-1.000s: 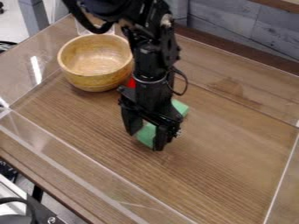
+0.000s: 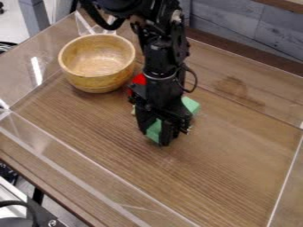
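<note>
The black arm reaches down from the top centre to my gripper (image 2: 161, 120), whose dark fingers sit over a green object (image 2: 187, 108) on the wooden table (image 2: 236, 160). Part of the green object shows between and behind the fingers; whether they grip it is unclear. A red object (image 2: 137, 87) lies behind the gripper, partly hidden by it.
A wooden bowl (image 2: 95, 58) stands at the upper left. The right side and front of the table are clear. A dark cable (image 2: 18, 206) shows at the lower left edge.
The gripper has shifted slightly rightward over the green object, and the arm's shape above it has changed a little.
</note>
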